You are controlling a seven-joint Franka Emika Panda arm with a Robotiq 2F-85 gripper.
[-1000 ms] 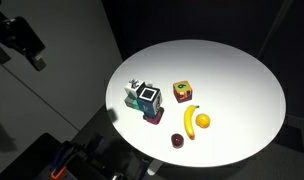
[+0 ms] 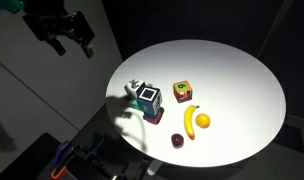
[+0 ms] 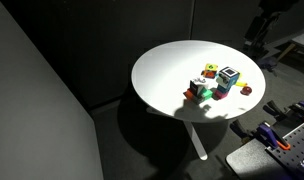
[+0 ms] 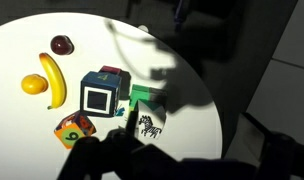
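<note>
My gripper (image 2: 74, 50) hangs open and empty in the air off the table's left side in exterior view 1. Below it and to the right, a dark blue cube with a white square (image 2: 149, 97) rests by a white block with a zebra picture (image 4: 148, 121). Green (image 4: 152, 97) and red (image 2: 152, 118) blocks show partly around these. A colourful number cube (image 2: 182, 91) stands apart, farther back. Toward the front lie a yellow banana (image 2: 189, 123), an orange (image 2: 203, 121) and a dark red round fruit (image 2: 177, 141).
The round white table (image 2: 232, 80) has wide clear room at the back and right. Its near edge is close to the dark red fruit. Orange and blue clamp-like tools (image 2: 61, 158) lie off the table at lower left.
In exterior view 1 my gripper has travelled right, toward the table, and its shadow now falls differently near the blocks. The objects on the table have stayed put.
</note>
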